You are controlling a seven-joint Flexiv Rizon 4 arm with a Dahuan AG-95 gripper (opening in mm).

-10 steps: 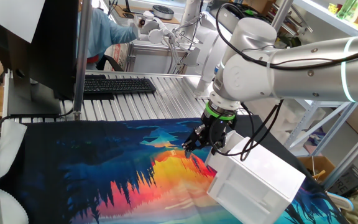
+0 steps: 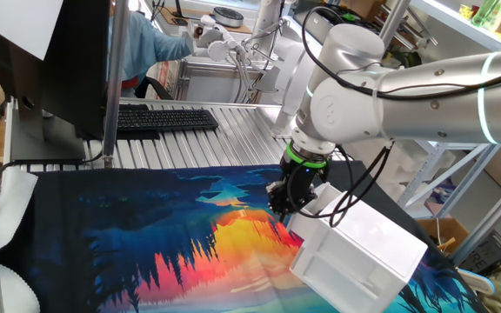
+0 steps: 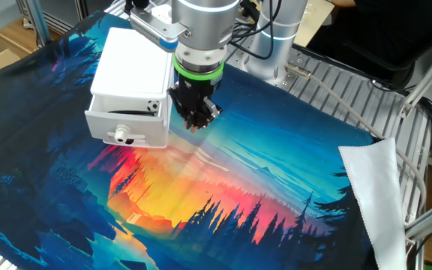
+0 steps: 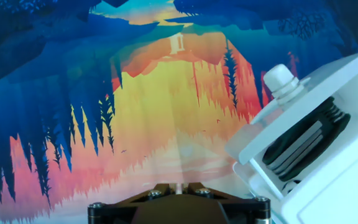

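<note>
My gripper hangs over the printed cloth, its fingertips drawn together at the bottom of the wrist view and no object visible between them. Beside it stands a white box with a drawer pulled partly out. A round white knob sticks out from the drawer front. Inside the drawer lies a dark object with a grey strip, which I cannot identify. In exterior view 2 the gripper is just off the box's side, apart from the knob.
The colourful cloth is bare across its middle. A white cloth lies at one edge of the table. A keyboard and a monitor stand on the slatted tabletop beyond. Black cables hang beside the arm.
The gripper's fingers were spread apart about a second ago and have come together. The arm has hardly moved, and the box and its drawer look unchanged.
</note>
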